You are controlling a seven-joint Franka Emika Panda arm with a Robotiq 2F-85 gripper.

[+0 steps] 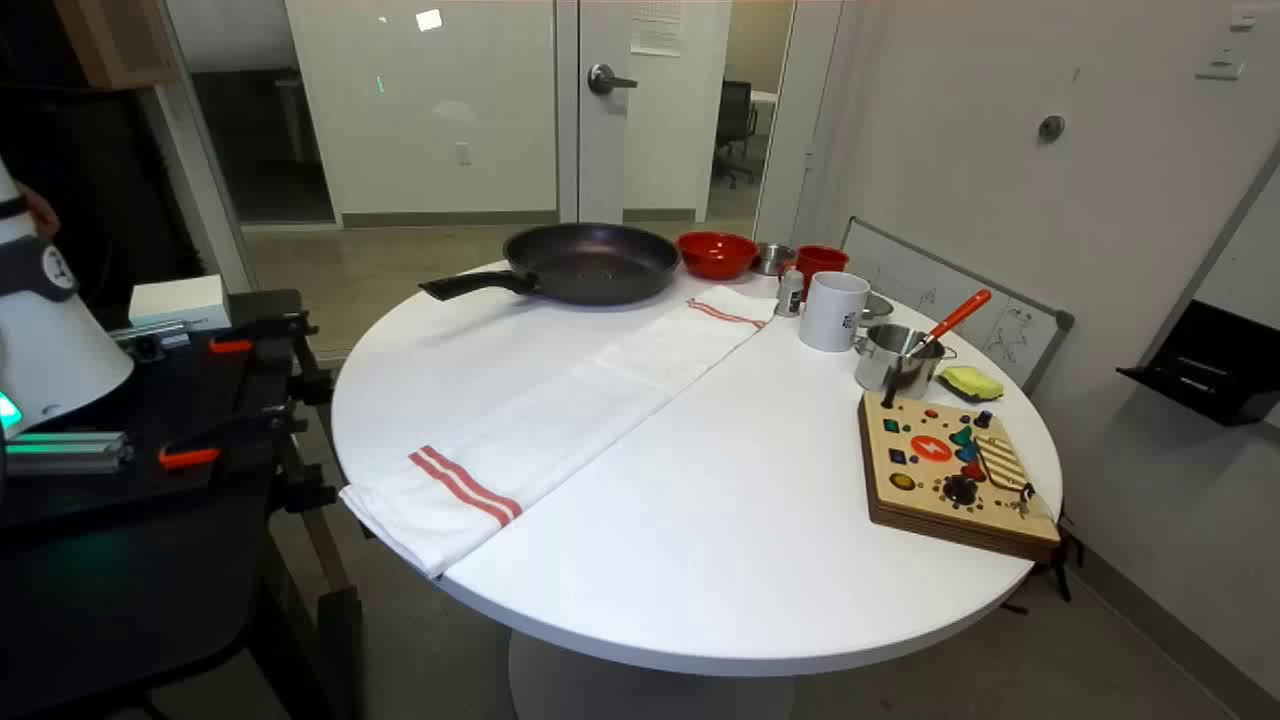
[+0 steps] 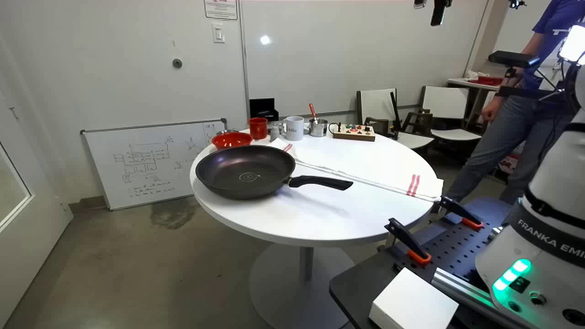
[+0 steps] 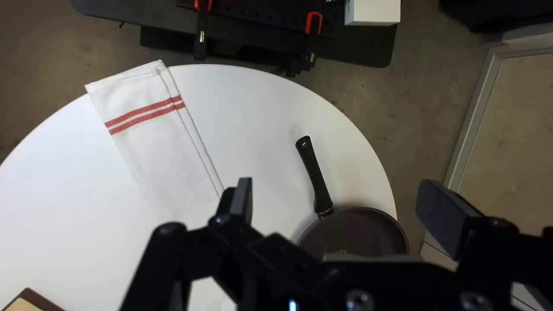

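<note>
In the wrist view my gripper stands wide open, its two dark fingers far apart and nothing held between them. Below it on the round white table lies a black frying pan (image 3: pixel 357 233), partly hidden by the gripper body, its handle (image 3: pixel 315 176) showing in the gap between the fingers. A long folded white towel (image 3: pixel 155 140) with red stripes stretches across the table beside the pan. Exterior view 1 shows the whole pan (image 1: pixel 594 266) at the far left rim and the towel (image 1: pixel 564 408) flat. In exterior view 2 only parts of the arm appear.
Along the far side stand a red bowl (image 1: pixel 716 254), a red cup (image 1: pixel 822 260), a white mug (image 1: pixel 833 312), a metal pot (image 1: pixel 900 360) with a red-handled utensil, a yellow-green sponge (image 1: pixel 970 383) and a wooden switch board (image 1: pixel 954 474). The table's front middle (image 1: pixel 720 540) is clear.
</note>
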